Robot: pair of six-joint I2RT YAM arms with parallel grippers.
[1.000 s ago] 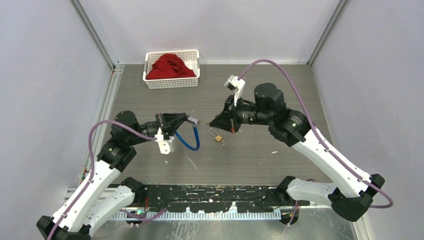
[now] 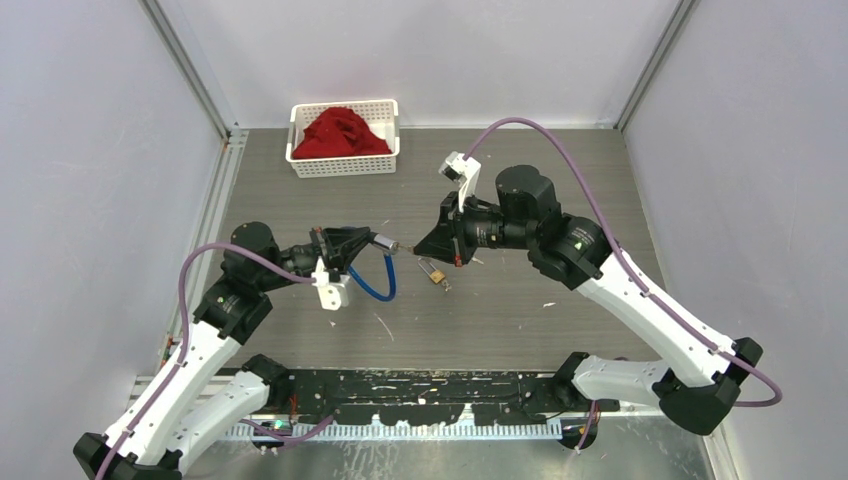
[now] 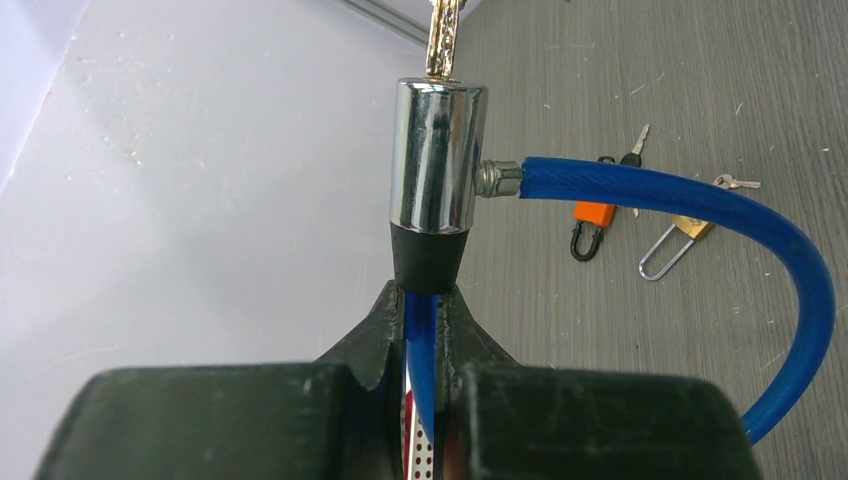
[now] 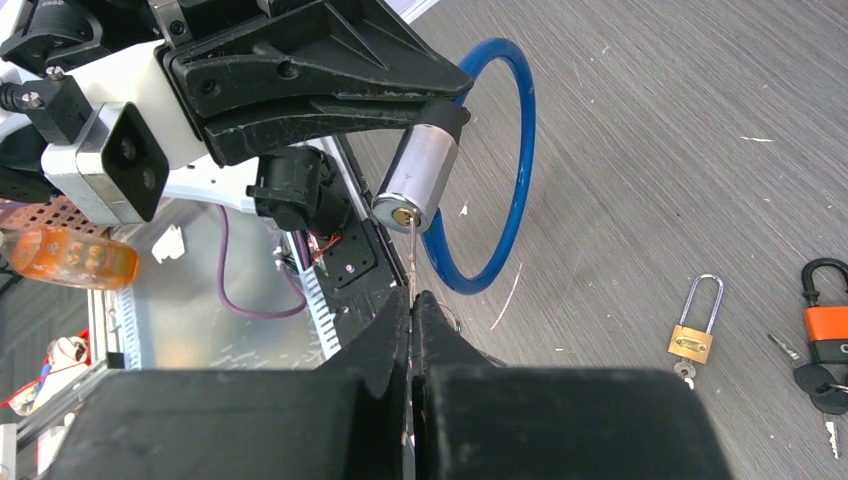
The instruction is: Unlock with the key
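A blue cable lock with a silver cylinder [image 3: 437,155] is held by my left gripper [image 2: 371,237], which is shut on its dark end and blue cable [image 3: 422,350]. From the cylinder's side the cable curves away in a loop [image 4: 522,150]. Facing it from the right, my right gripper [image 2: 415,249] is shut on a thin metal key [image 4: 413,262]. In the right wrist view the key's tip meets the brass keyhole [image 4: 403,216] in the cylinder's end; the left wrist view shows the key [image 3: 441,45] lined up against that end. How deep it sits, I cannot tell.
Below the arms a brass padlock [image 4: 690,343] with its key lies on the grey floor. An orange and black padlock [image 4: 827,322] with keys is near it. A white basket [image 2: 345,168] holding red cloth stands at the back. Wide bare floor surrounds these.
My right gripper has moved slightly left, toward the lock, carrying the key closer to the cylinder. The left arm and the lock have moved slightly down.
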